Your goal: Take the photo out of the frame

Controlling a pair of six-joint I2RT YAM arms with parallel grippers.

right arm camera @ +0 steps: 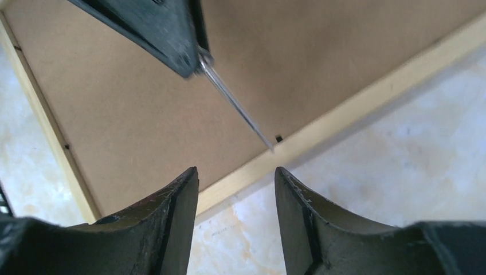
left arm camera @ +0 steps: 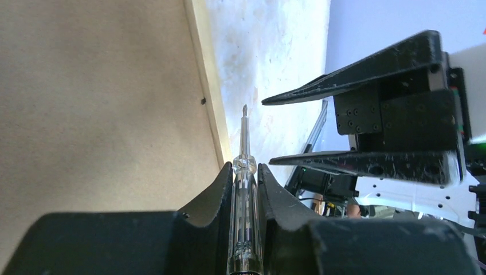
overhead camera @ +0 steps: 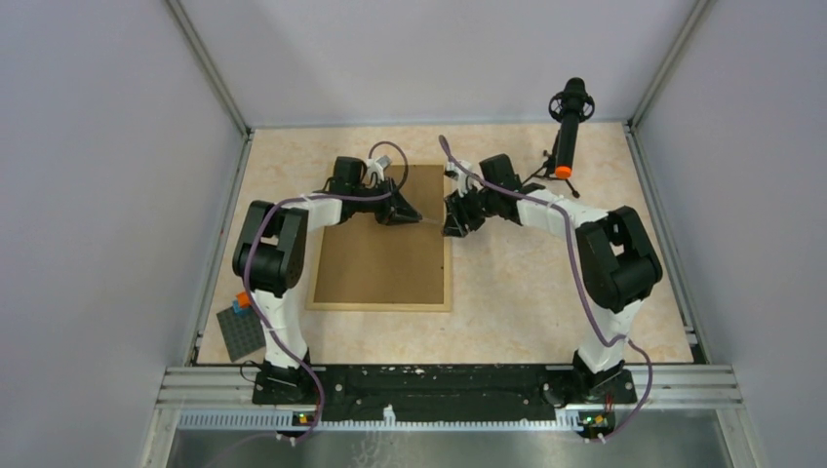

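Observation:
The photo frame (overhead camera: 449, 283) lies with its brown backing board (overhead camera: 380, 263) facing up and a pale wooden rim around it. In the left wrist view, my left gripper is shut on a screwdriver (left arm camera: 245, 212) with a clear handle. The thin shaft points toward the frame's right rim. Small dark tabs (right arm camera: 279, 138) sit along the rim's inner edge, one of them close to the screwdriver's tip in the right wrist view. My right gripper stands open by that rim, its fingers apart with nothing between them. No photo shows.
A black stand with an orange-tipped arm (overhead camera: 564, 146) is at the back right. A grey pad (overhead camera: 242, 333) with an orange and blue object (overhead camera: 243, 301) lies at the front left. The table (overhead camera: 517, 302) right of the frame is clear.

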